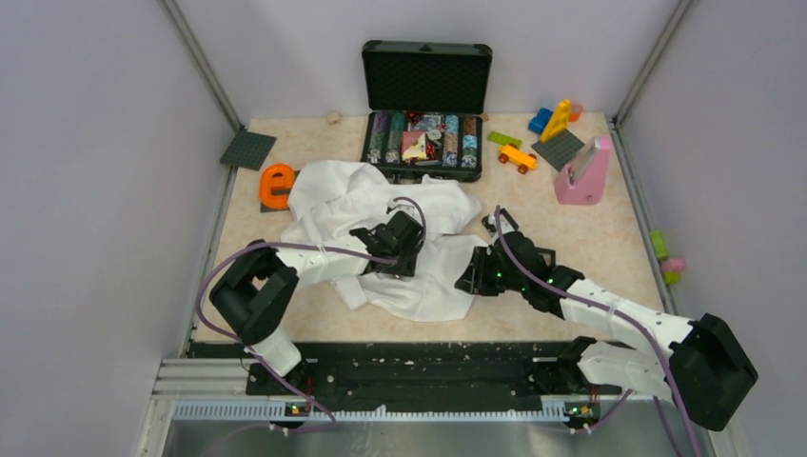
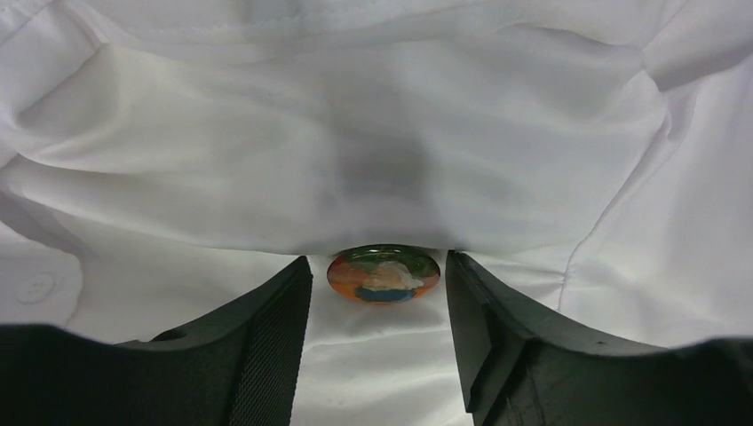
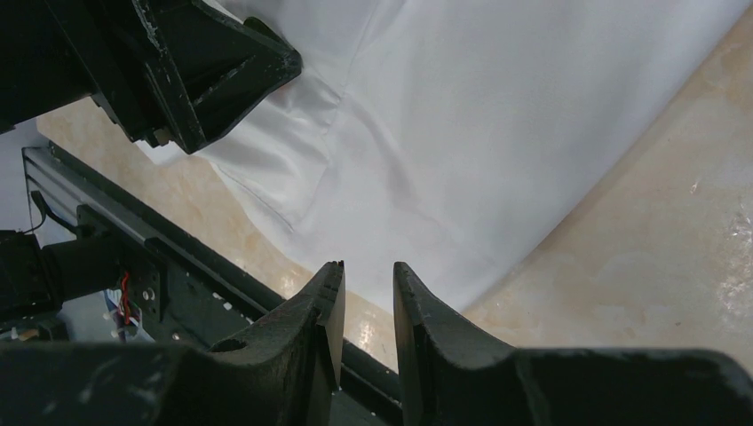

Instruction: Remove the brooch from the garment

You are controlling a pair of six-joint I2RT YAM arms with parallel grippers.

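Observation:
A white garment (image 1: 428, 295) lies rumpled over the left and middle of the table. On it sits an oval brooch (image 2: 384, 274) with a glossy painted face, just below a fold in the left wrist view. My left gripper is part open over the cloth, one finger on either side of the brooch, with small gaps showing. The top view hides the brooch beneath the left arm. Above the garment's right edge, my right gripper stands part open with nothing between its fingers; the left gripper's dark body (image 3: 204, 67) shows at upper left there.
Behind the garment stands an open black case (image 1: 425, 148) of chips. An orange letter (image 1: 277, 186) lies at the back left. A toy car (image 1: 518, 159) and a pink object (image 1: 583, 173) are at the back right. Bare table (image 1: 561, 224) shows beyond the right arm.

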